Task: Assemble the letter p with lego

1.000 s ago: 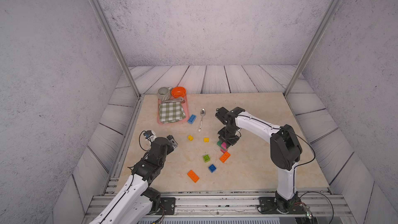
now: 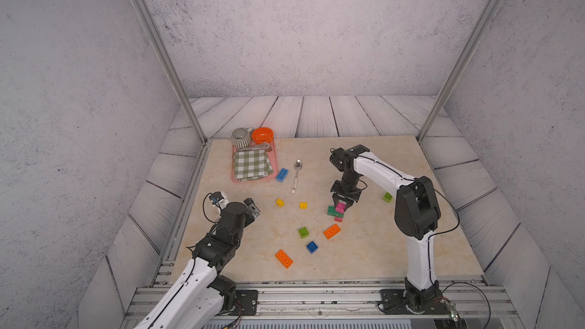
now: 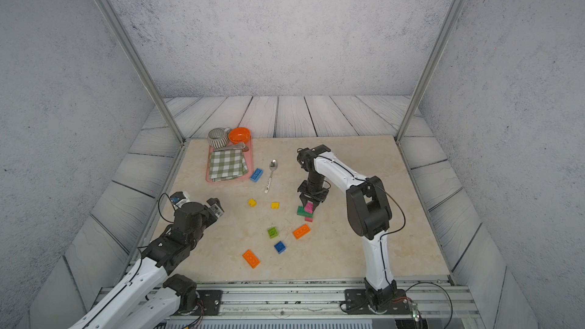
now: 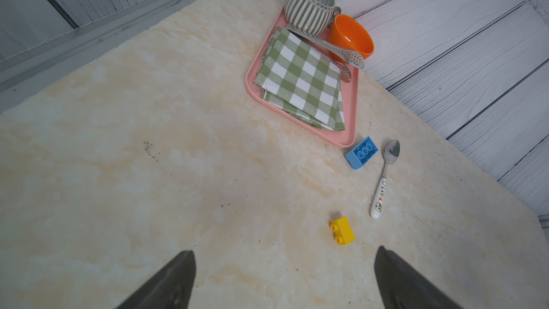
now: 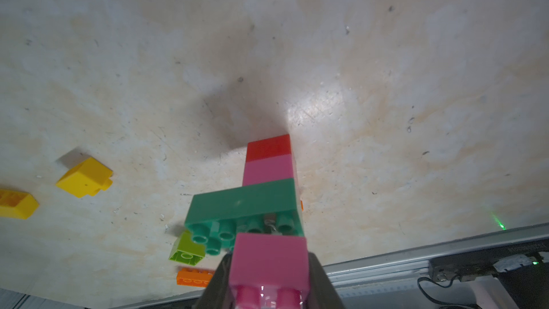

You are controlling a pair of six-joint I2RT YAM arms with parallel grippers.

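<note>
In the right wrist view my right gripper is shut on a pink brick (image 5: pixel 268 260). Just beside it is a green brick (image 5: pixel 240 203), with a second pink brick and a red brick (image 5: pixel 268 147) in line beyond; whether all are joined I cannot tell. Yellow bricks (image 2: pixel 303 205), a lime brick (image 2: pixel 303 232), a dark blue brick (image 2: pixel 312 246), orange bricks (image 2: pixel 283 258) and a light blue brick (image 4: pixel 361 152) lie loose. My left gripper is open and empty, over the table's left side.
A pink tray (image 4: pixel 254 85) with cloth, striped mug, orange bowl and utensils stands at the back left. A spoon (image 4: pixel 382 183) lies beside it. Another lime brick (image 2: pixel 387 196) lies at the right. The back right is clear.
My right gripper has shifted rightward and slightly away from the front, and the pink and green bricks at it have shifted rightward too. The left arm looks unchanged.
</note>
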